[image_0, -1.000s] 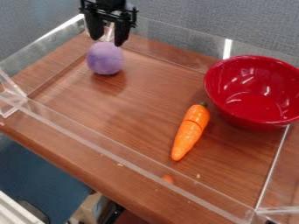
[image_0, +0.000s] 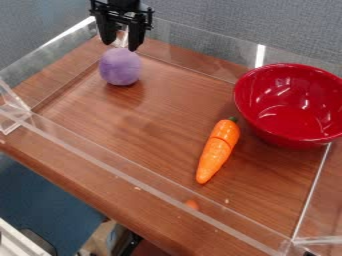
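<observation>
My black gripper (image_0: 120, 38) hangs at the top of the camera view, over the far left part of the wooden table, with its fingers apart. A purple round object (image_0: 120, 68) sits just below it on the table. An orange carrot (image_0: 218, 150) lies right of centre, and a large red bowl (image_0: 287, 110) stands at the right.
Clear low walls (image_0: 147, 185) border the wooden tabletop (image_0: 134, 130). The middle of the table is bare. A small orange spot shows near the front edge.
My gripper has shifted slightly up and to the left above the purple object. The objects on the table have not moved.
</observation>
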